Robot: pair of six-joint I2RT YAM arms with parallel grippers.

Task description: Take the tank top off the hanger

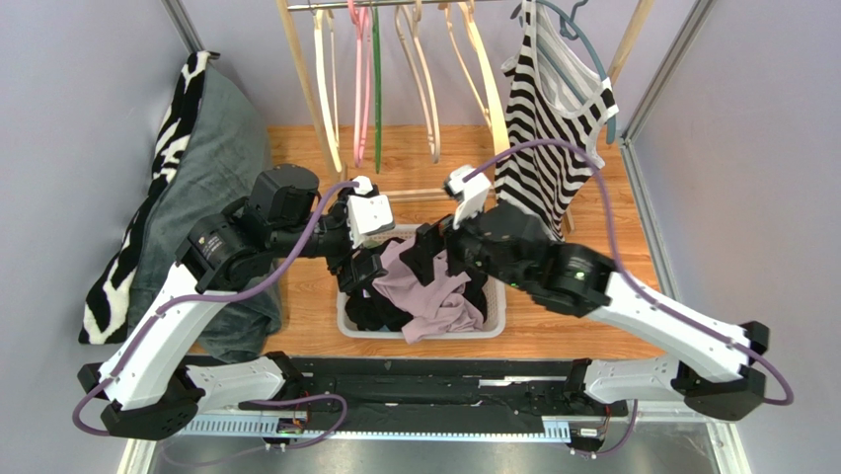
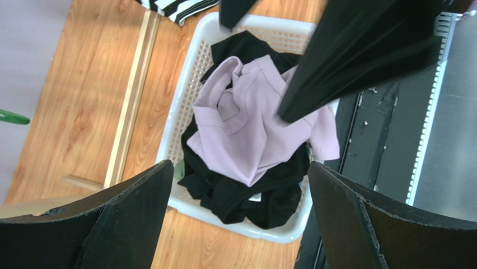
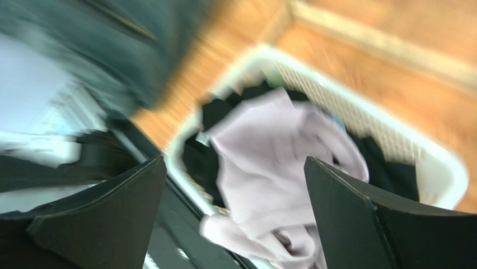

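Note:
A black-and-white striped tank top (image 1: pixel 553 128) hangs on a blue hanger (image 1: pixel 598 74) at the right of the rack. My left gripper (image 1: pixel 360 267) is open over the left of a white basket (image 1: pixel 351 330) holding pink (image 2: pixel 252 123) and black clothes. My right gripper (image 1: pixel 431 252), also open, is raised over the basket's middle, left of and below the tank top; the right wrist view is blurred.
Empty hangers (image 1: pixel 377 109) hang along the middle of the rack. A grey pillow (image 1: pixel 197 188) leans at the left. Bare wooden floor (image 1: pixel 622 267) is free right of the basket.

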